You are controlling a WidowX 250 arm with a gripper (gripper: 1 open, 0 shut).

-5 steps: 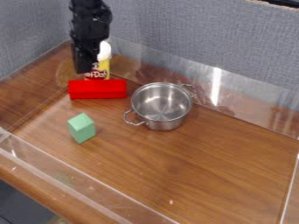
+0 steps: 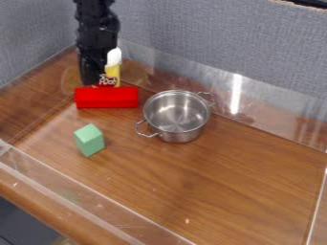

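The black gripper (image 2: 92, 67) hangs at the back left, just left of a yellow bottle (image 2: 111, 69) with a white top. Its fingertips are small and dark, so their spread is hard to see. A red block (image 2: 106, 98) lies in front of the bottle, below the gripper. A steel pot (image 2: 177, 117) with two handles stands to the right. A mint-green block (image 2: 90, 139) lies nearer the front left.
The wooden counter (image 2: 243, 182) is clear across the right and front. Grey walls and a transparent strip run along the back, and a clear edge borders the front left.
The gripper has shifted slightly left from where it was a second ago. The objects on the counter have not visibly moved.
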